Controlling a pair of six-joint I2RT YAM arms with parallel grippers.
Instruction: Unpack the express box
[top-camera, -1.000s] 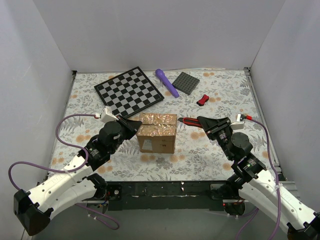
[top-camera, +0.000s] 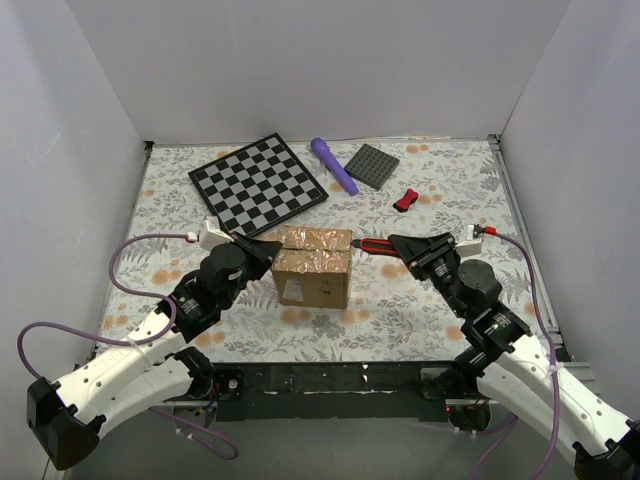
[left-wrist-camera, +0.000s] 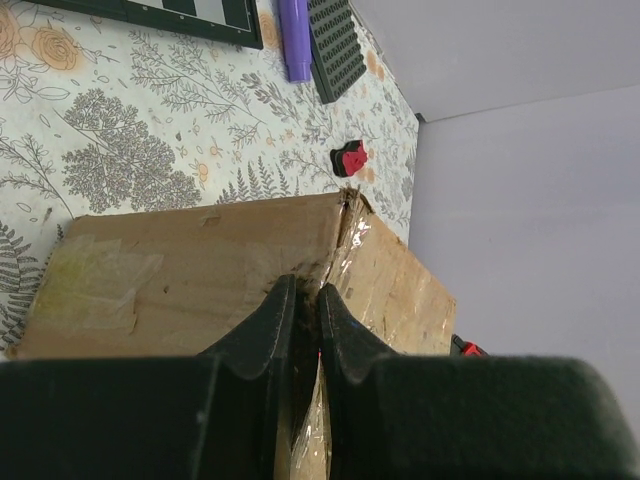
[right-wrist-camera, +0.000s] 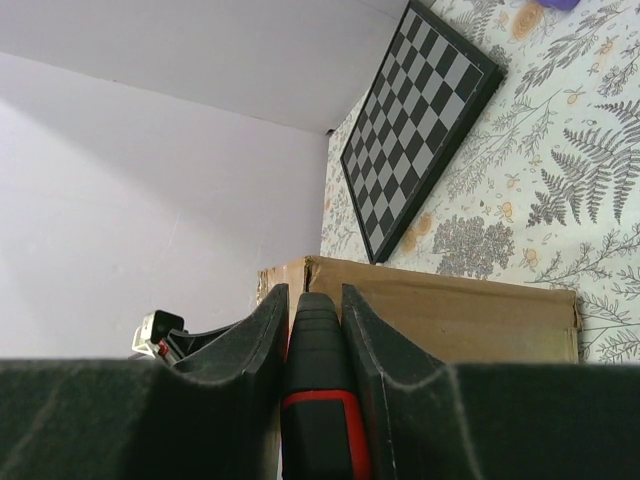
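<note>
The taped cardboard box (top-camera: 312, 289) stands upright on the patterned table between both arms, its top flaps closed under shiny tape. At its left upper edge my left gripper (top-camera: 276, 247) is shut on the box; the left wrist view has the fingers (left-wrist-camera: 262, 345) at the taped seam. A red and black box cutter (top-camera: 376, 246) is clamped in my right gripper (top-camera: 394, 247), its tip at the right end of the top seam. In the right wrist view the cutter's body (right-wrist-camera: 318, 410) lies between the fingers; its blade is hidden there.
Behind the box lie a checkered board (top-camera: 258, 184), a purple microphone-shaped object (top-camera: 333, 166), a dark grey square pad (top-camera: 371, 166) and a small red and black item (top-camera: 406, 200). Bare table shows in front of the box and at the far right.
My right gripper has shifted slightly left with the cutter, bringing the tip up to the box's right side. The box sits a hair further left; my left arm looks nearly still.
</note>
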